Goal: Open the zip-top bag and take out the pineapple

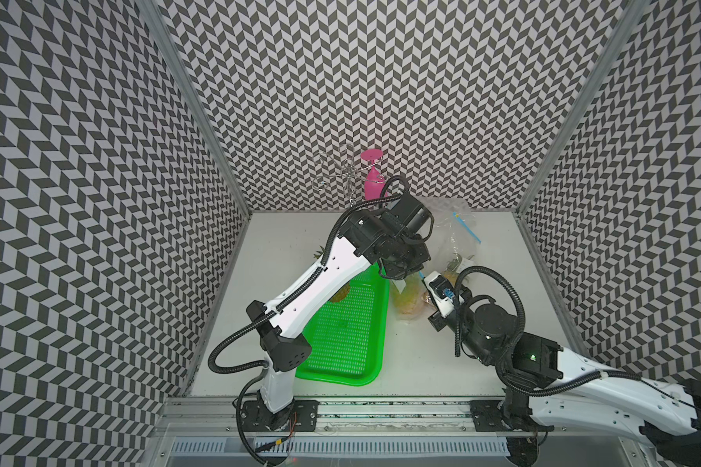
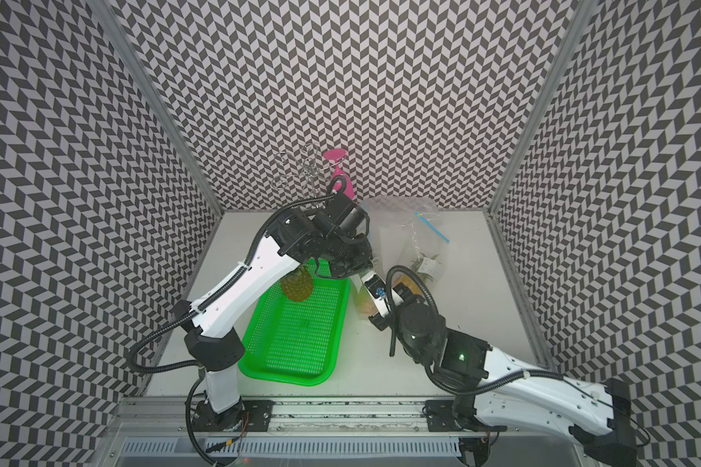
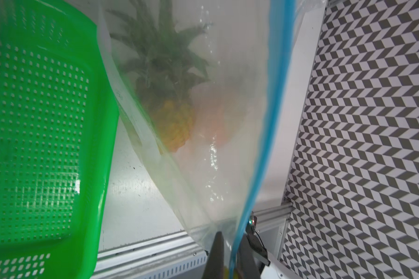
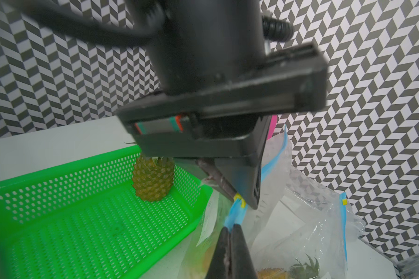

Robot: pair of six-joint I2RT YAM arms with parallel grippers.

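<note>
A clear zip bag [image 1: 407, 299] with a pineapple inside [image 3: 172, 123] stands right of the green tray [image 1: 374, 366]. My left gripper is shut on the bag's blue zip top at the yellow slider. Just below it, in the right wrist view, my right gripper is shut at the blue strip; whether the strip is between its fingertips is hard to tell.
A bare pineapple [image 2: 296, 286] sits in the tray. Another clear bag [image 2: 424, 233] with a pineapple lies behind at the right. A pink bottle [image 1: 372, 183] and wire object stand at the back. Table edges at both sides are clear.
</note>
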